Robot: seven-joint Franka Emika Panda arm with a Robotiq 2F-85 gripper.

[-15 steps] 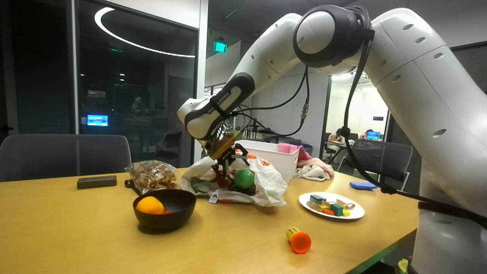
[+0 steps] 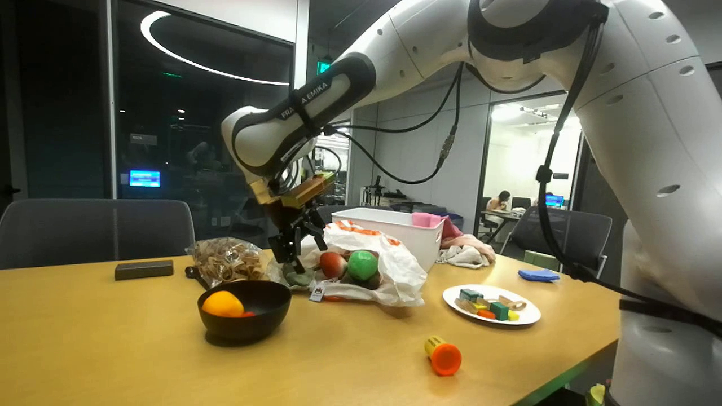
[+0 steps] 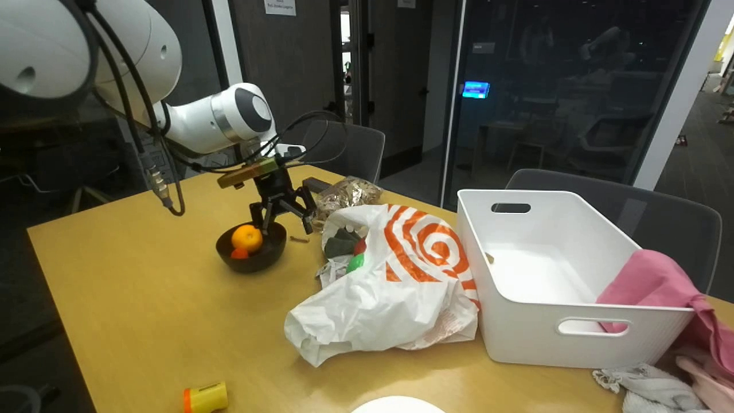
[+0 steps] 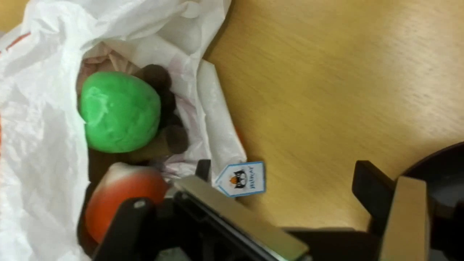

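Note:
My gripper (image 2: 302,249) is open, with nothing between its fingers. In the wrist view the fingers stand wide apart over bare table, one finger (image 4: 203,169) by the bag's mouth and the other beside the bowl. Inside the crumpled white plastic bag (image 3: 385,303) lie a green ball (image 4: 119,113), a red and whitish fruit-like piece (image 4: 124,193) and some dark brown things. A grey-green item shows at the bag's left in exterior view 1, partly behind the gripper. The black bowl (image 2: 247,325) contains an orange (image 2: 223,304) and something small and red (image 3: 239,253).
A clear bag of brownish contents (image 2: 227,260) and a dark block (image 2: 143,269) lie behind the bowl. The white bin (image 3: 550,330) stands beside the plastic bag. A yellow-orange cylinder (image 2: 443,355) and a plate of blocks (image 2: 454,300) lie at the right. The left front table is clear.
My gripper has moved left, from over the green ball and red piece to the bag's left side, closer to the bowl. The bag, bowl and other table items look unmoved.

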